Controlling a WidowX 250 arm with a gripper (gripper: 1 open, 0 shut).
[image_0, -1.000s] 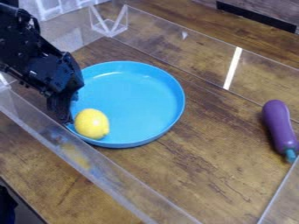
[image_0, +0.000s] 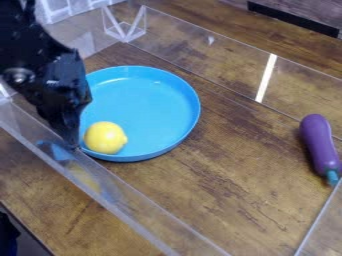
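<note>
My black gripper (image_0: 67, 125) reaches in from the upper left and hangs at the left edge of a round blue plate (image_0: 154, 100). Its fingertips are low by the rim, shut, with nothing seen between them. A yellow lemon-like object (image_0: 104, 137) lies in the plate's front left part, just right of the gripper.
A purple eggplant-like object (image_0: 319, 147) lies on the wooden table (image_0: 234, 190) at the right. Clear plastic walls run along the left and front, and a white rack (image_0: 120, 22) stands at the back left. The table's middle right is clear.
The blue plate has shifted a little leftward, and the yellow object has turned a little. The gripper's body has changed position slightly at the left rim. The purple object has not moved.
</note>
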